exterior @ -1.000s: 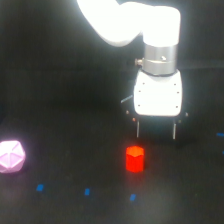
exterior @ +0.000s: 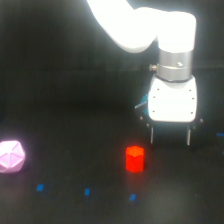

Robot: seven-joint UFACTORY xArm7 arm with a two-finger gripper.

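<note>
A red block (exterior: 134, 159) with a six-sided outline sits on the dark surface near the middle. My gripper (exterior: 170, 136), white with two thin dark fingers, is above and to the right of it in the camera view. The fingers stand apart, with nothing seen between them. At the left edge lies a pink faceted ball (exterior: 11, 156), well away from the gripper. How high the fingertips are above the surface is hard to judge.
Small blue marks lie on the surface: one (exterior: 40, 187) at the lower left, another (exterior: 87, 191) beside it, and a third (exterior: 132, 197) below the red block. A further blue mark (exterior: 220, 134) shows at the right edge. Much of the dark surface is clear.
My gripper has moved to the right and slightly down in the view, farther from the red block sideways. The block and the pink ball have stayed put.
</note>
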